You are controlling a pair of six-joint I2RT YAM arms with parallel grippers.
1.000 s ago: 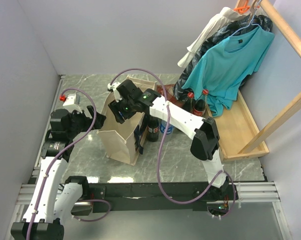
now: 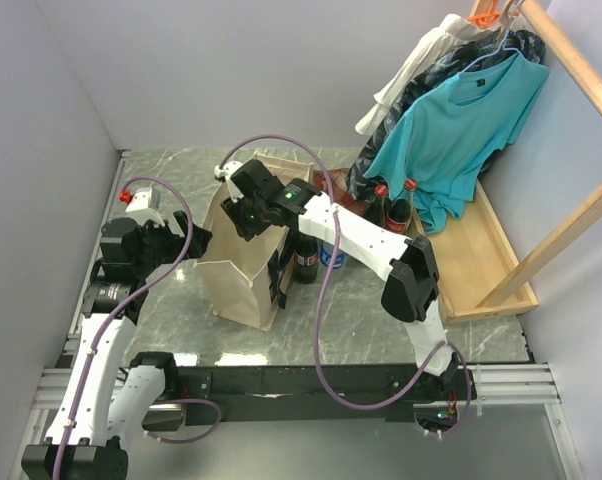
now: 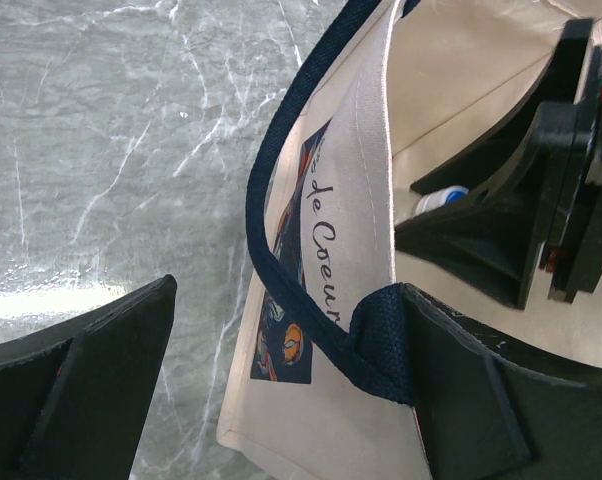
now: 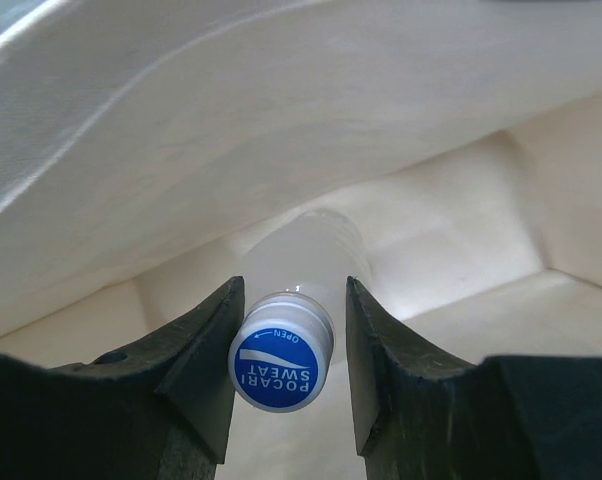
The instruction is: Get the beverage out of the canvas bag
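Note:
The cream canvas bag [image 2: 238, 290] stands upright on the table with its mouth open. Inside it is the beverage, a bottle with a white and blue cap [image 4: 278, 368] and a pale body, best seen in the right wrist view. My right gripper reaches down into the bag, its fingers part open on either side of the bottle's neck; a gap shows on the right side. My left gripper [image 2: 207, 238] is open at the bag's left side. In the left wrist view the bag's navy-trimmed edge [image 3: 271, 265] runs between the left fingers.
Dark cola bottles [image 2: 307, 262] and a blue-labelled bottle [image 2: 333, 256] stand close to the bag's right side. Farther right is a wooden rack [image 2: 491, 290] with hanging clothes [image 2: 466, 130]. The front right of the table is clear.
The fingers of my right gripper have drawn closer together inside the bag. The left arm and the bag look unmoved.

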